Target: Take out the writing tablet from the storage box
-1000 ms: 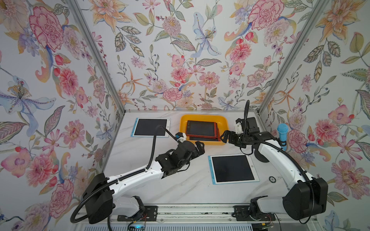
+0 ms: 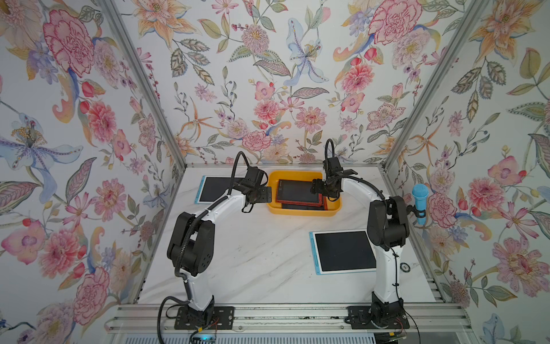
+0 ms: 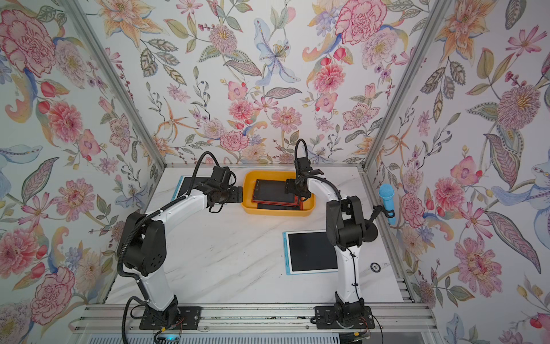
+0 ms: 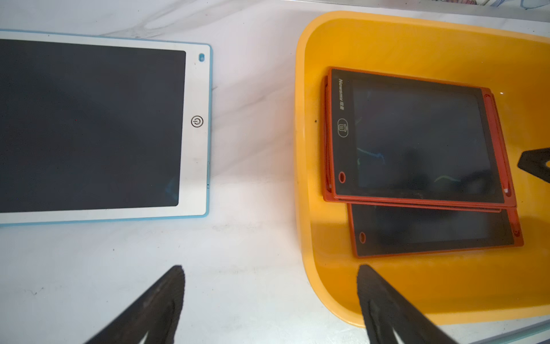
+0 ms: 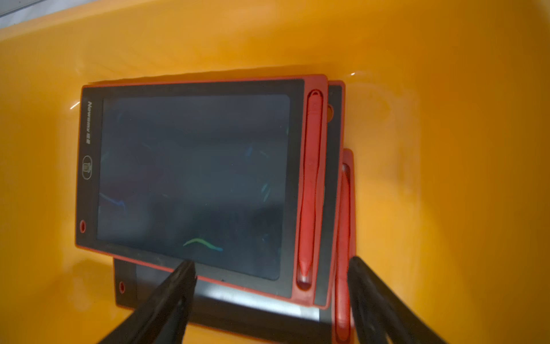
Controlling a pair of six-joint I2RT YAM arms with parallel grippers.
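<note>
In the yellow storage box (image 4: 307,172), red-framed writing tablets lie stacked. The top tablet (image 5: 194,172) has a dark screen and a red pen along its right side; a lower tablet (image 4: 435,229) sticks out toward the front, its rest covered. My right gripper is over the right part of the box, fingers parted, nothing held between them; from above, the tablets show beyond the fingertips. Beside the box's left edge, my left gripper stands open and empty, its right finger (image 4: 372,286) by the front left corner of the rim.
A large white-and-blue tablet (image 4: 194,166) lies on the table left of the box. Another large tablet (image 2: 343,252) lies in front, right of centre. A blue microphone (image 2: 420,197) stands at the right edge. The front left of the table is clear.
My left arm has moved back and left, to the box's left side. The right arm has swung left, bringing its gripper from beside the box to over it. The tablets look unmoved.
</note>
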